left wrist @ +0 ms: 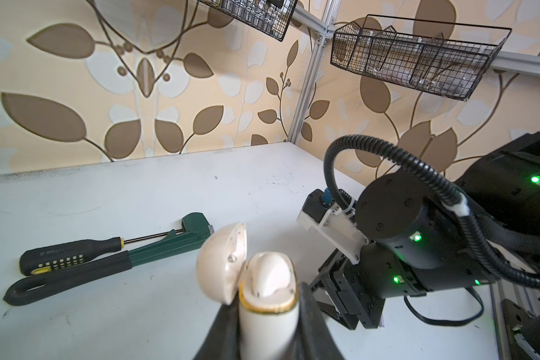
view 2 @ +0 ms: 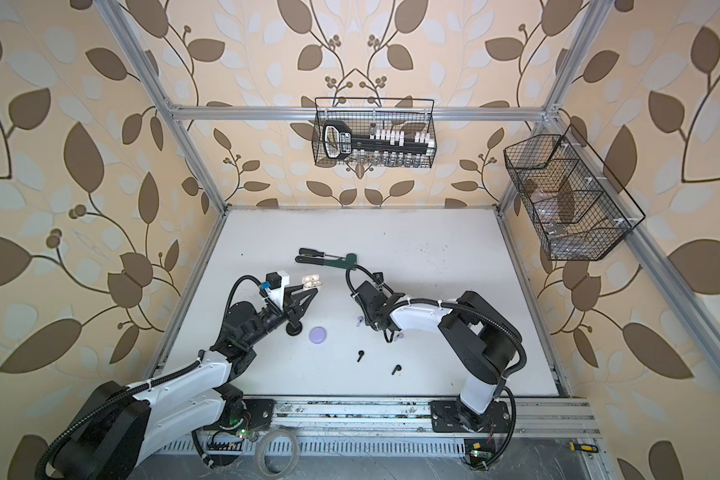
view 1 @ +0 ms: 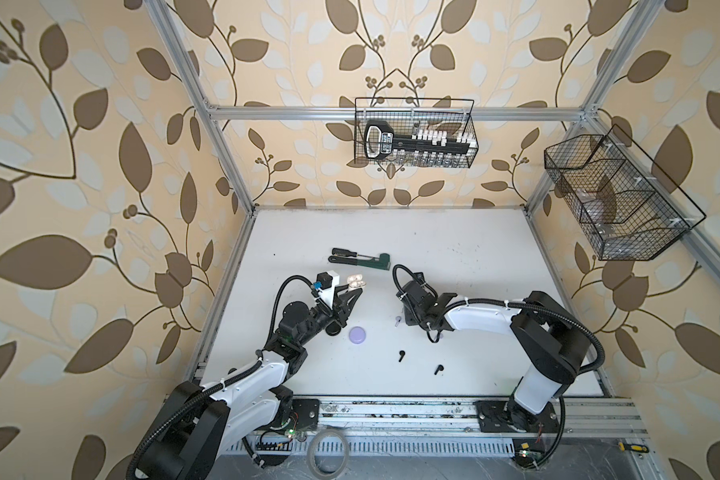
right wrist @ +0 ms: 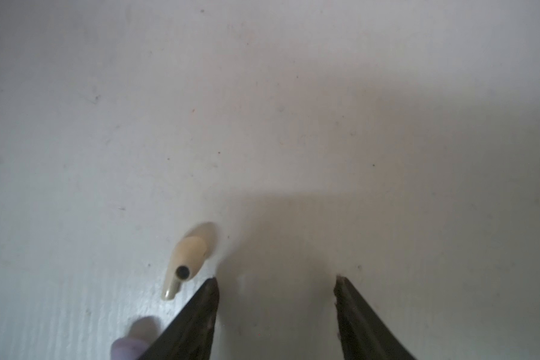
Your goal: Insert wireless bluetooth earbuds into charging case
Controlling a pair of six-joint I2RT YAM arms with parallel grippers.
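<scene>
The open white earbud case (left wrist: 267,324) is upright in my left gripper (view 1: 348,297), shut on it; the hinged lid (left wrist: 219,264) stands to its left, and something white sits in its top. My right gripper points down over the table, part open, nothing between its fingertips. A cream earbud (right wrist: 187,258) lies just left of those fingers, with a purple object (right wrist: 126,348) partly in view near it. Two dark earbuds (view 1: 401,354) (view 1: 438,369) lie on the front of the table.
A green-handled tool and screwdriver (left wrist: 162,252) lie behind the case. A lilac round lid (view 1: 357,335) and a dark round item (view 1: 333,328) are near my left arm. Wire baskets (view 1: 416,136) hang on the frame. The back of the table (view 1: 456,232) is clear.
</scene>
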